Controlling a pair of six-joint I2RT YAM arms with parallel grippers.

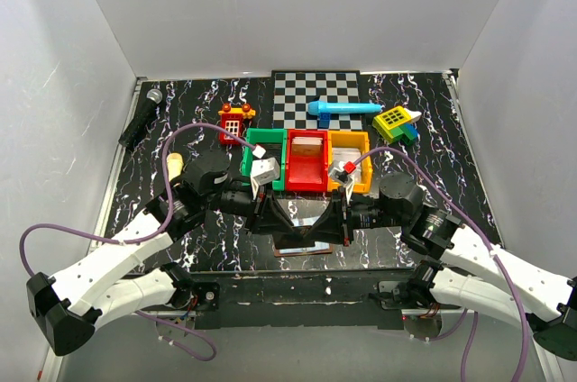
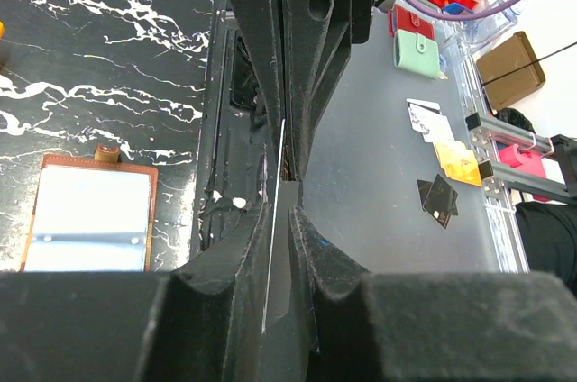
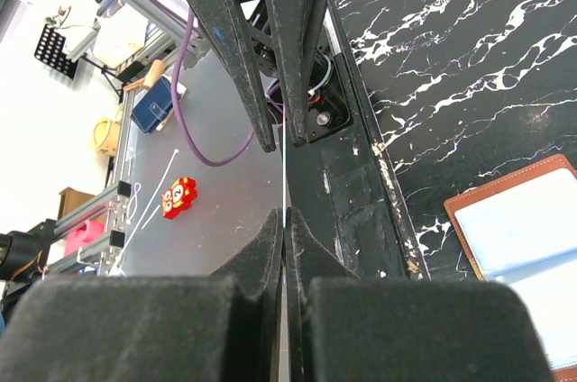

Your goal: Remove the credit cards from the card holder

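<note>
My grippers [image 1: 284, 229] face each other low over the table's front. A thin dark card [image 2: 281, 197], seen edge-on with a pale edge, stands between them. My right gripper is shut on it. My left gripper's fingertips [image 2: 290, 238], in its own view, stand slightly apart on either side of it. The open brown-edged card holder [image 2: 88, 215] lies on the table beneath, its pale inside showing; it is mostly hidden from above.
Green [image 1: 248, 166], red [image 1: 306, 179] and orange [image 1: 359, 179] bins stand behind the grippers, with a chessboard [image 1: 315, 85] beyond. Toys stand either side. The table's front edge [image 1: 379, 269] is close below.
</note>
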